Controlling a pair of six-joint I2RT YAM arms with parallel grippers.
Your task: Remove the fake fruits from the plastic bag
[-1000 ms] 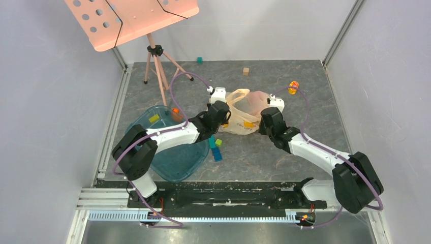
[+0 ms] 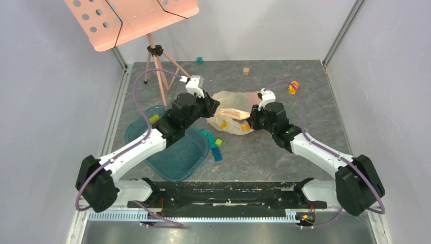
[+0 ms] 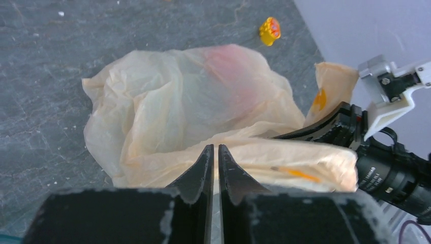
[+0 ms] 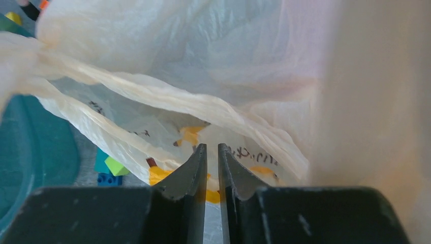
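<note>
A thin, cream plastic bag (image 2: pixel 227 99) with orange print lies crumpled mid-floor. A pinkish patch (image 3: pixel 231 58) tints its far side; whether that is fruit or print, I cannot tell. No fruit shows clearly inside. At the bag's left edge is my left gripper (image 2: pixel 215 108), its fingers (image 3: pixel 204 170) parted by a narrow slit and a fold of bag behind them. My right gripper (image 2: pixel 252 122) reaches to the bag's right side. Between its slightly parted fingertips nothing is clearly held, and bag plastic drapes close around that view.
A teal bin (image 2: pixel 175 160) stands front left, with a yellow block (image 2: pixel 154 118) in it. Blue and green blocks (image 2: pixel 217 153) lie beside the bin. A yellow-red toy (image 2: pixel 293 87) and a wooden cube (image 2: pixel 246 71) lie farther back. Floor at front right is clear.
My left gripper has moved left and slightly back from over the bag. The bag's raised handle has sunk, leaving the bag flatter. My right gripper has shifted slightly left.
</note>
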